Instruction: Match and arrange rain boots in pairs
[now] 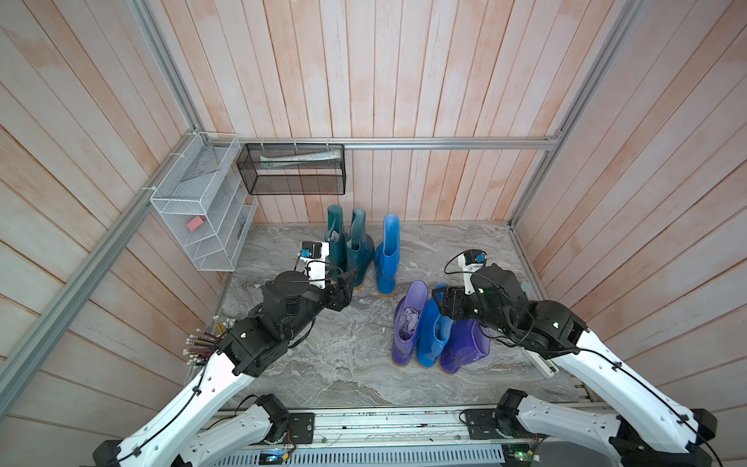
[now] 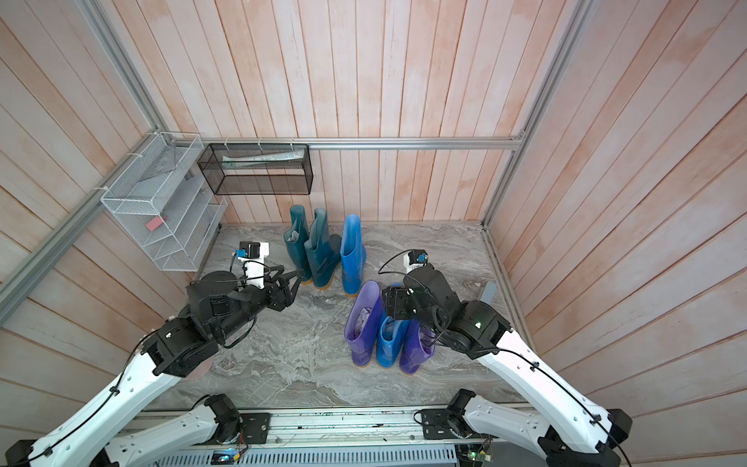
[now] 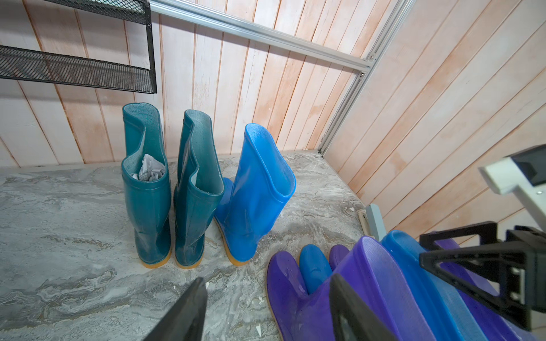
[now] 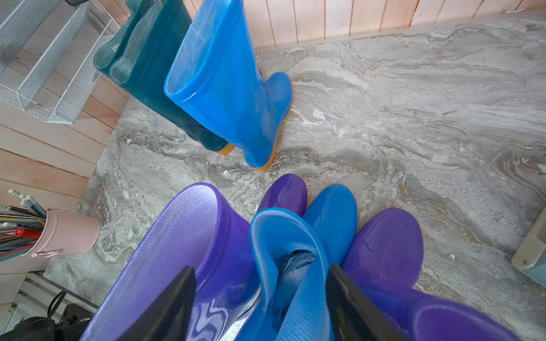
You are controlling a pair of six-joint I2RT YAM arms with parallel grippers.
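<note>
Two teal boots stand upright at the back, beside an upright blue boot. In front on the right, a second blue boot stands between two purple boots. My left gripper is open, out in front of the teal boots and left of the purple boot, with nothing between its fingers. My right gripper is open above the front blue boot, whose top shows between its fingertips; whether it touches the boot I cannot tell.
A black mesh basket and white wire racks hang on the walls. A pink pen cup stands at the left. The floor is clear at back right; a grey object lies by the right wall.
</note>
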